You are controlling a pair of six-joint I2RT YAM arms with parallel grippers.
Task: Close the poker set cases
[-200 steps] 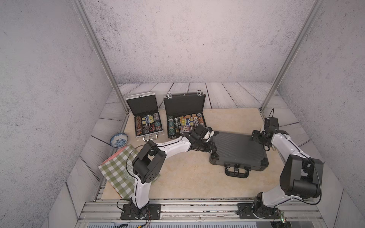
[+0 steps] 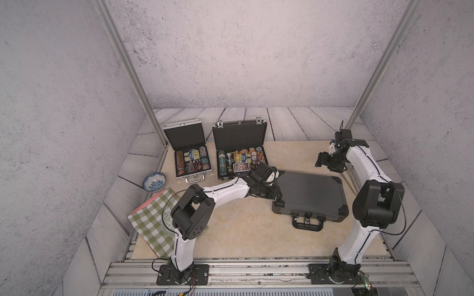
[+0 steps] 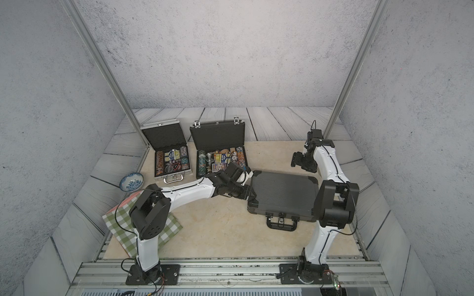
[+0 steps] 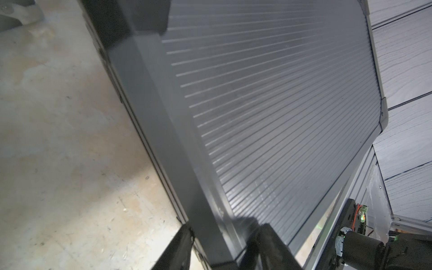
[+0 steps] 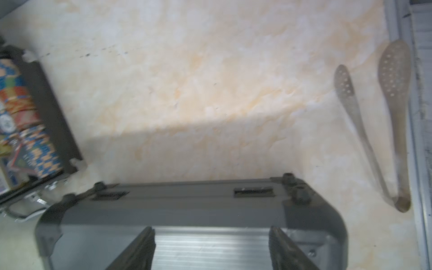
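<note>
A large black case [image 2: 308, 192] lies closed on the table at right, handle toward the front. My left gripper is at its left end, fingers close over the lid's edge; grip is unclear. My right gripper hovers above its back edge, fingers apart with nothing between them. A silver case [image 3: 160, 135] and a middle black case [image 3: 217, 135] stand with lids up at back left, showing chips and cards.
A blue-patterned bowl [image 2: 154, 181] and checked cloth [image 2: 153, 222] lie at left. Metal slotted utensils [image 5: 396, 126] lie at the right edge. Bare table is behind the closed case and at front centre.
My right arm has moved back and left, from the closed case's right end to above its back right. The left arm and cases look almost unchanged.
</note>
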